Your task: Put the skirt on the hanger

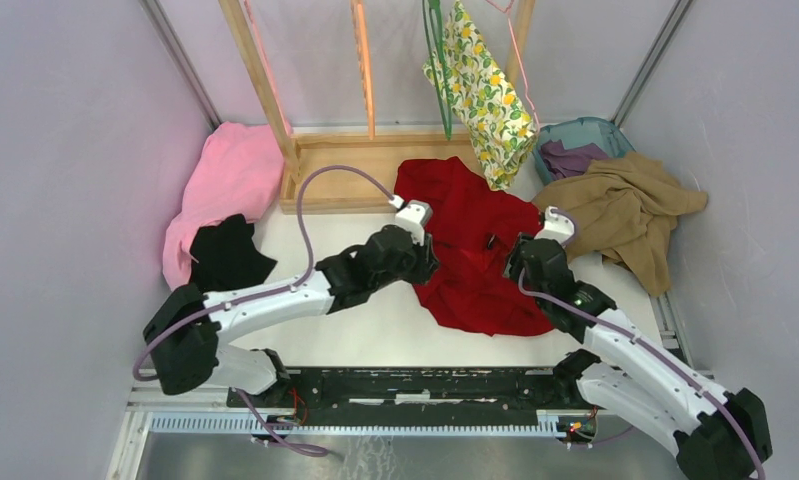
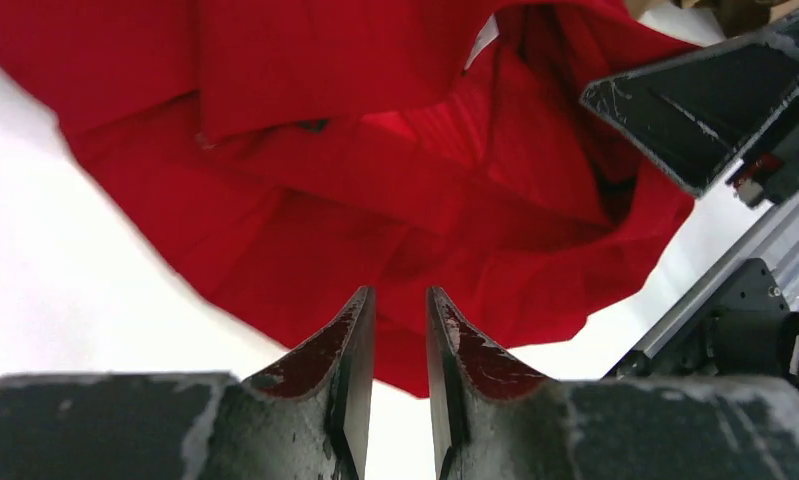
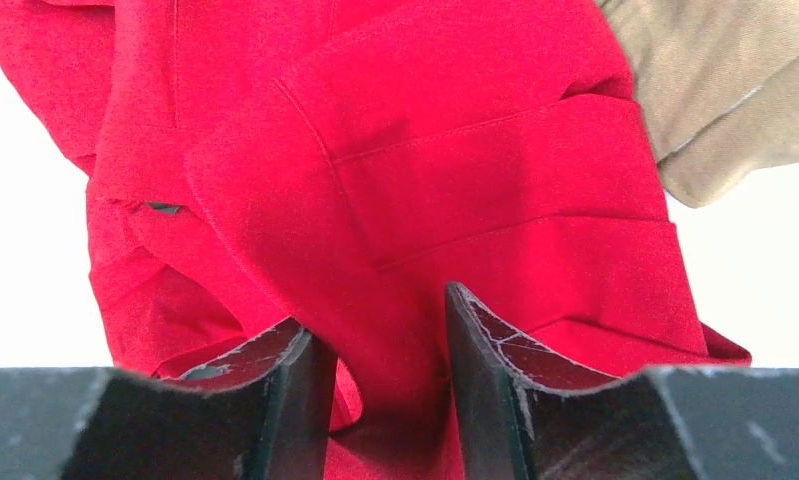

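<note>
A red skirt [image 1: 465,285] lies crumpled on the white table, its upper end over the wooden base's front edge. Beside its left edge is my left gripper [image 1: 431,266]; in the left wrist view that gripper is part open, with a narrow empty gap between its fingers. My right gripper [image 1: 513,268] is low over the skirt's right side. Red cloth [image 3: 400,340] runs up between its parted fingers in the right wrist view. Green narrow strips [image 1: 437,60], perhaps a hanger seen edge-on, hang from the rack.
Yellow lemon-print cloth [image 1: 485,100] hangs at the rack's right. Brown cloth [image 1: 625,210] and a teal bin [image 1: 600,132] stand at the right; pink cloth [image 1: 225,175] and black cloth [image 1: 227,255] lie left. The table's front left is clear.
</note>
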